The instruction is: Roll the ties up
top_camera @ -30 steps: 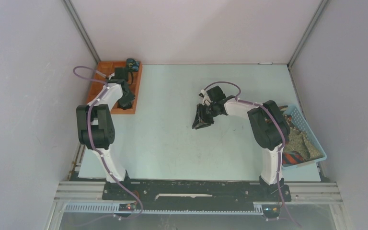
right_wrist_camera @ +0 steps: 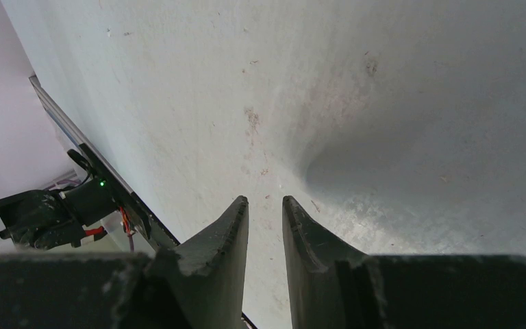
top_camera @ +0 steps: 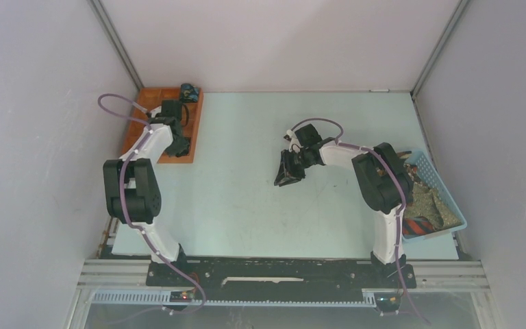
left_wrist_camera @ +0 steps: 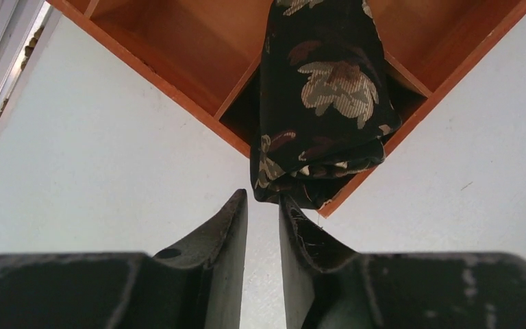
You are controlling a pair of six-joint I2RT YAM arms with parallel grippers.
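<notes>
A folded black tie with beige and maroon flowers (left_wrist_camera: 329,96) lies in the front corner of the orange compartment box (top_camera: 198,116) at the back left, overhanging its dividers. My left gripper is just at the tie's front end, its fingertips a little apart with nothing seen gripped. My right gripper is over bare table in the middle, fingertips slightly apart, nothing between them.
A blue patterned item (top_camera: 189,92) sits in the box's back right corner. A blue basket (top_camera: 445,199) of ties stands at the right edge. The table's middle (top_camera: 233,199) is clear.
The left arm moved slightly leftward over the box's front. The right arm has not visibly moved.
</notes>
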